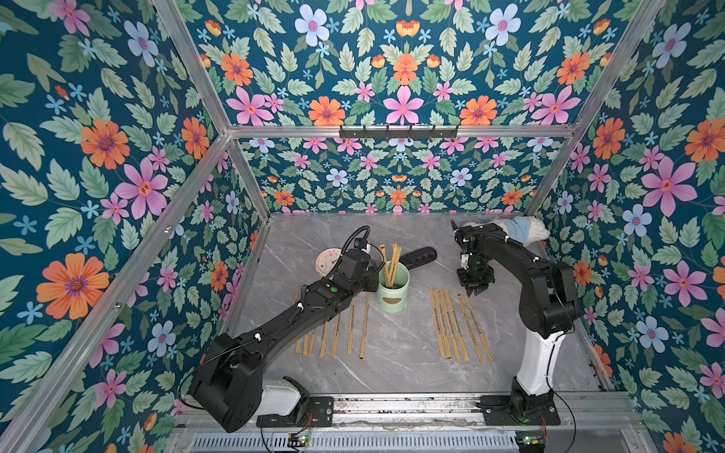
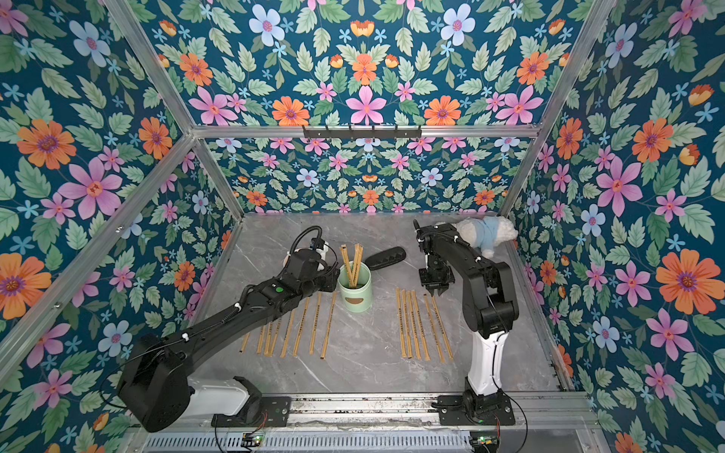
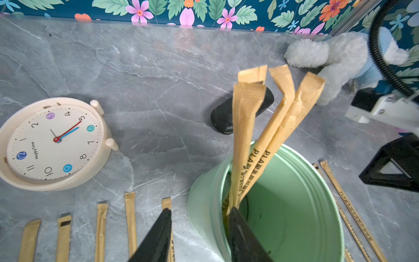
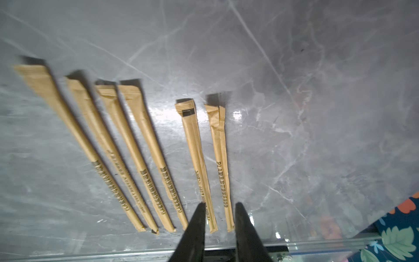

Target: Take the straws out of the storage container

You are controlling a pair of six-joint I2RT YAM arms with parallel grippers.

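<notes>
The green container (image 1: 392,298) stands mid-table with several paper-wrapped straws (image 3: 244,113) leaning out of it. My left gripper is at its left rim, open, fingertips just left of and around the rim near the straws. Straws lie in rows on both sides of the container. My right gripper hangs over the right-hand row of straws (image 4: 131,144), its fingers apart with none visibly held.
A clock (image 3: 56,144) lies at the back left, a black elongated object (image 2: 385,258) behind the container, and a white plush toy (image 2: 491,234) at the back right. The table's front middle is clear.
</notes>
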